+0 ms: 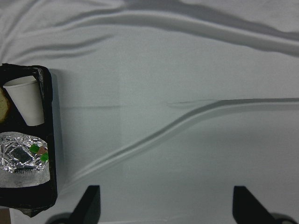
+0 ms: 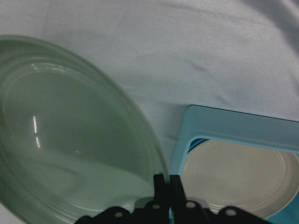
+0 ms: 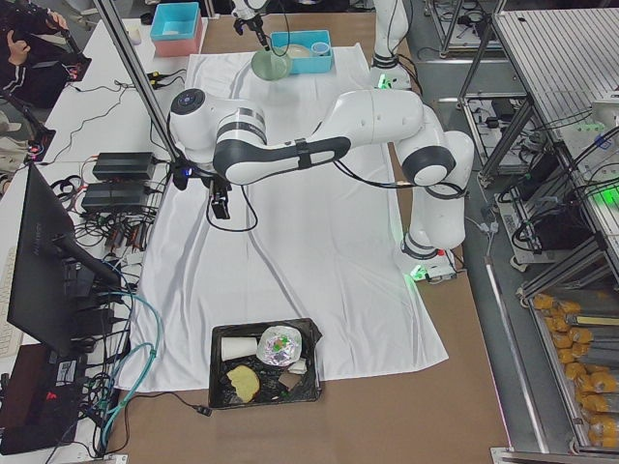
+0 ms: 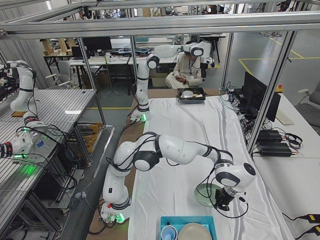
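A green plate [image 2: 74,130] fills much of the right wrist view, my right gripper shut on its rim. Beside it is a blue bin [image 2: 243,121] holding a cream plate [image 2: 233,172] and, in the right camera view, a blue cup [image 4: 168,233]. My left gripper hangs open over the white cloth, nothing between its fingers. A black tray [image 3: 221,387] holds a white cup [image 1: 25,102], a foil bowl with coloured bits [image 1: 23,154] and a yellow bread-like piece [image 3: 244,382].
The white cloth [image 3: 319,251] is mostly clear between the tray and bin. A monitor [image 3: 44,261], cables and black boxes line the left side. Metal posts frame the workspace.
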